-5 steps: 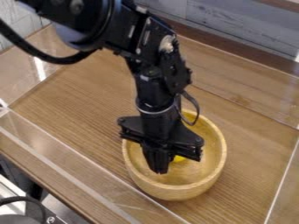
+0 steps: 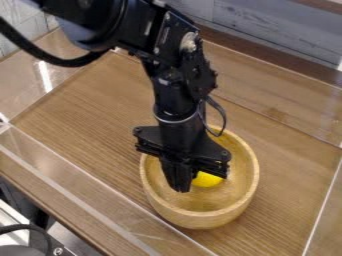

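My black gripper (image 2: 179, 176) points down into a light tan bowl (image 2: 201, 208) on the wooden table, its fingers shut with nothing seen between them. A yellow object (image 2: 209, 178) lies in the bowl just right of the fingertips, partly hidden behind the gripper; its shape is hard to tell.
The wooden table (image 2: 94, 120) is clear to the left of the bowl and behind it. A pale wall (image 2: 281, 35) runs along the back. Dark cables and other items sit off the table's edge at the lower left.
The gripper has moved slightly up and back, away from the camera, showing more of the yellow object. The bowl has stayed in place.
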